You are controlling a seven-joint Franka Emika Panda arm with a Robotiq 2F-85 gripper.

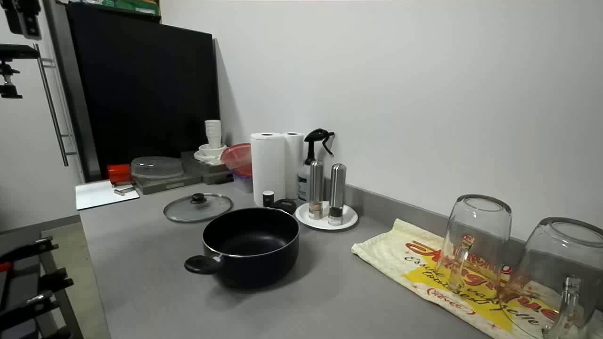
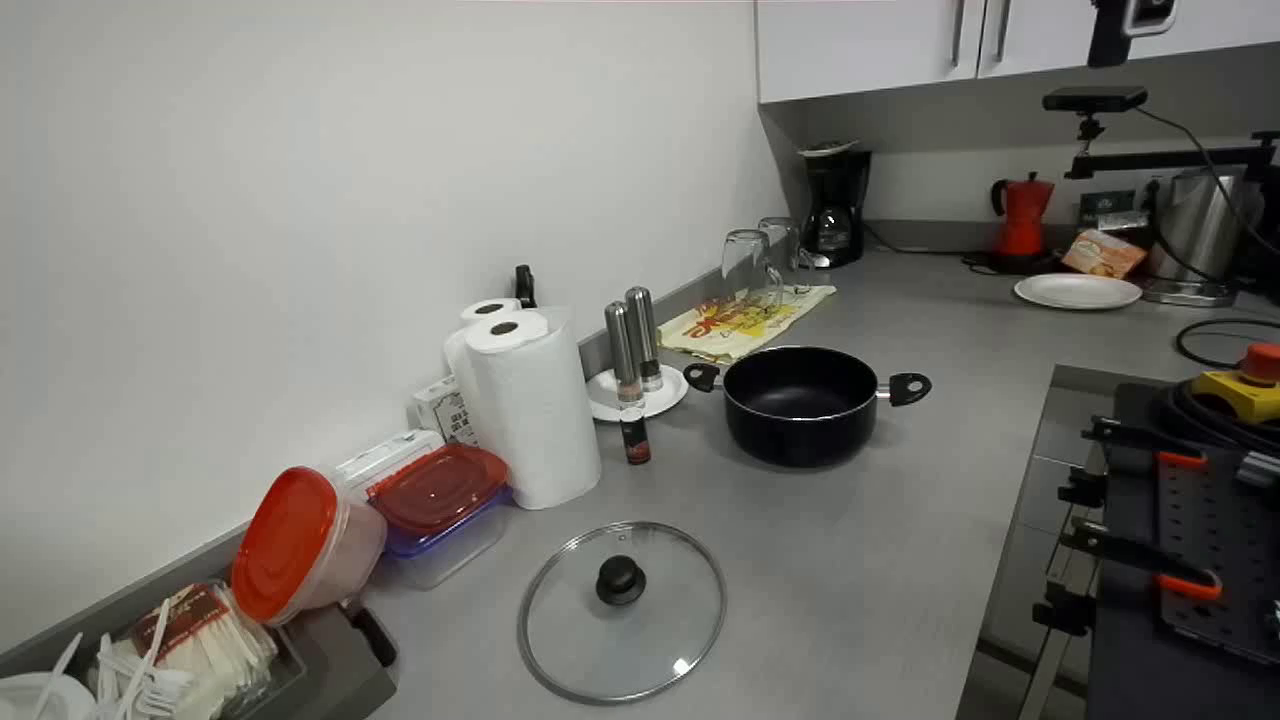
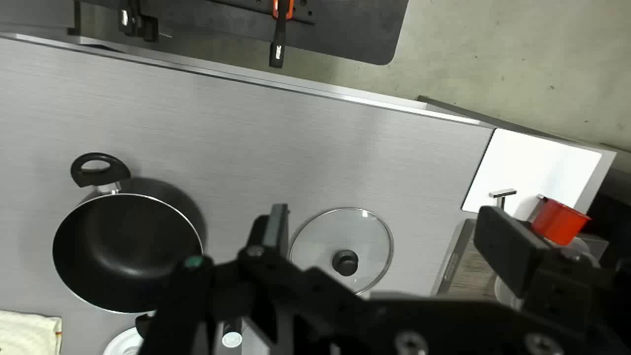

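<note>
On the grey counter stands a black two-handled pot (image 1: pixel 251 248), uncovered and empty inside. Its glass lid (image 2: pixel 624 648) with a black knob lies flat on the counter, apart from the pot; in the wrist view the lid (image 3: pixel 369 242) shows below the fingers' gap and the pot (image 3: pixel 127 254) is off to the left. My gripper is open high above the counter, its two fingers wide apart with nothing between them. Only a small part of the arm shows at the upper edges of the exterior views.
Behind the pot are paper towel rolls (image 1: pixel 268 169) and a white plate (image 1: pixel 350 220) with two steel grinders. Upturned glass mugs (image 1: pixel 477 243) rest on a yellow-printed cloth (image 1: pixel 395 248). Red-lidded containers (image 2: pixel 438 486) line the wall. The counter's front strip is clear.
</note>
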